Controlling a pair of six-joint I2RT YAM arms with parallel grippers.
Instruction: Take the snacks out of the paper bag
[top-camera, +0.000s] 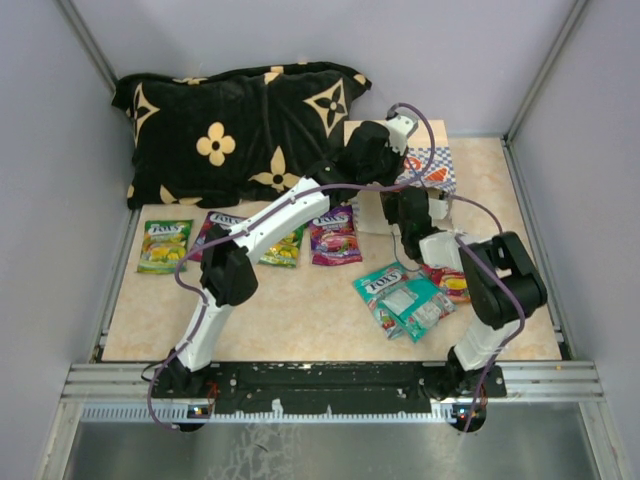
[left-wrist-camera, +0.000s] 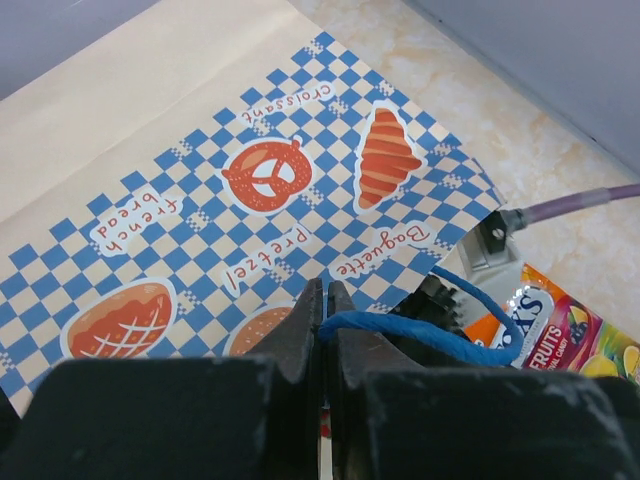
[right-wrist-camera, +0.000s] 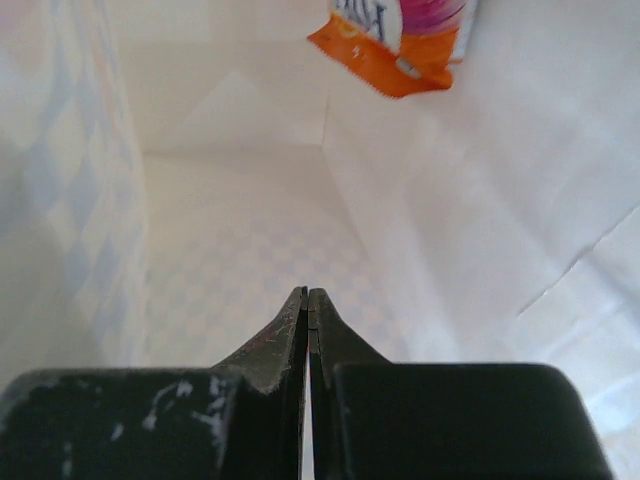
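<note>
The paper bag (left-wrist-camera: 270, 170), with blue checks and printed bread, lies on its side at the back right. My left gripper is shut on its twisted blue handle (left-wrist-camera: 420, 328). My right gripper is inside the bag's mouth, its fingertips together with nothing between them. In the right wrist view an orange Fox's snack bag (right-wrist-camera: 425, 60) shows only its lower end at the top edge, beyond and apart from those fingers. White bag walls (right-wrist-camera: 480, 180) fill most of that view. From above, the arms hide the bag's opening.
Two overlapping teal Fox's bags (top-camera: 402, 300) lie front right, with an orange one (top-camera: 455, 284) partly under the right arm. A purple Fox's bag (top-camera: 335, 237) and several others lie left. A black cushion (top-camera: 230, 140) lines the back. The front left table is clear.
</note>
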